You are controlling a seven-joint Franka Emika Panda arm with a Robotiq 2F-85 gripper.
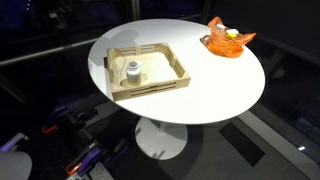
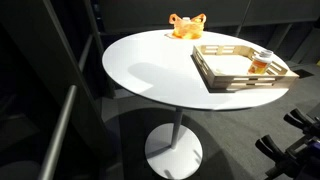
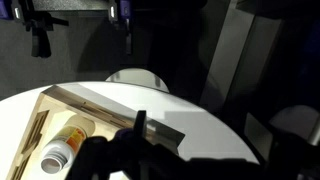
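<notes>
My gripper is off the table's edge, its dark fingers spread apart with the wooden tray's corner and white tabletop visible between them. In exterior view 2 the same gripper (image 2: 280, 130) shows at the lower right, beside the table and clear of it. A white-capped bottle with an orange label (image 3: 63, 148) stands inside a shallow wooden tray (image 3: 95, 108), at the lower left of the wrist view. Exterior view 1 has the bottle (image 1: 134, 72) toward the left part of the tray (image 1: 153, 90). Nothing touches my fingers.
The round white table (image 1: 210, 95) stands on a single pedestal (image 2: 175, 145). An orange plastic bag (image 1: 226, 43) with something pale and yellow in it lies on the table's far side, away from the tray. Bare tabletop (image 2: 150, 65) separates them.
</notes>
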